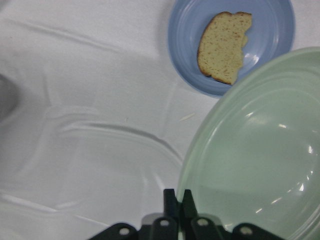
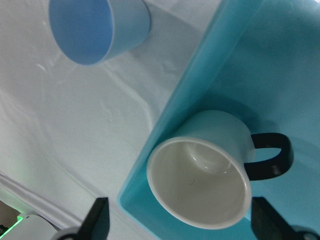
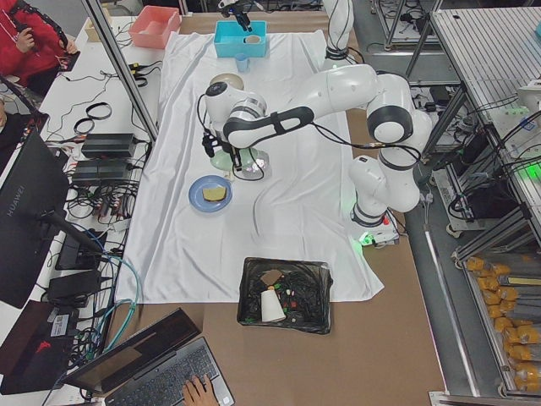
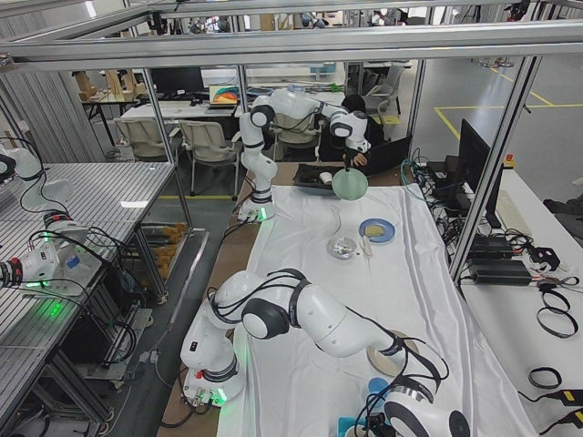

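Observation:
My left gripper is shut on the rim of a pale green plate (image 1: 255,150), held above the white cloth. The blue plate (image 1: 182,45) with a bread slice (image 1: 222,47) lies beside it in the left wrist view. In the right wrist view my right gripper stands open over a white mug (image 2: 220,135) with a black handle, standing upright in a turquoise tray (image 2: 265,75); a blue cup (image 2: 127,27) stands outside the tray.
A black lined bin (image 3: 306,313) with items inside is at the near end of the cloth. A beige plate (image 4: 383,360) lies near the turquoise tray. The cloth left of the blue plate is clear.

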